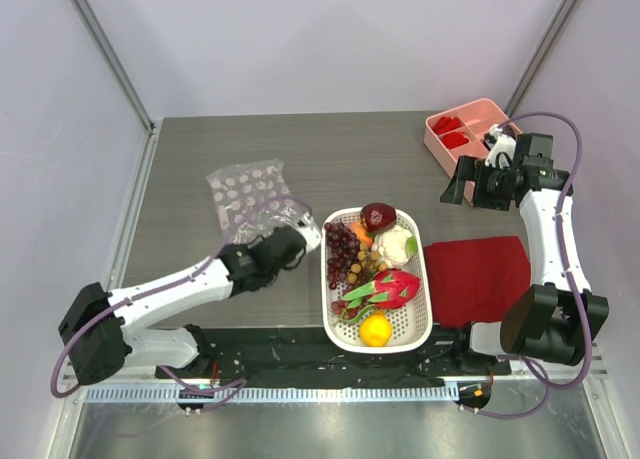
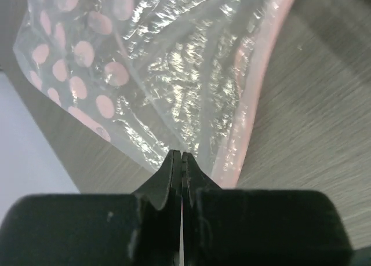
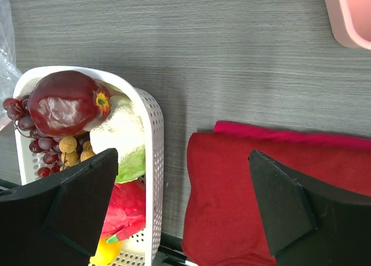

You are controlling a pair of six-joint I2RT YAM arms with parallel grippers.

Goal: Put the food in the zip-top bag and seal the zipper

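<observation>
The clear zip bag with pink dots lies on the table at left; in the left wrist view its pink-edged border runs down to my left gripper, which is shut, its tips at the bag's end; whether they pinch film is unclear. A white perforated basket holds grapes, a dark red fruit, cauliflower, a dragon fruit and a yellow fruit. My right gripper stands open above the table at right, near the pink bin.
A pink compartment bin with red items sits at the back right. A red folded cloth lies right of the basket. The back middle of the table is bare.
</observation>
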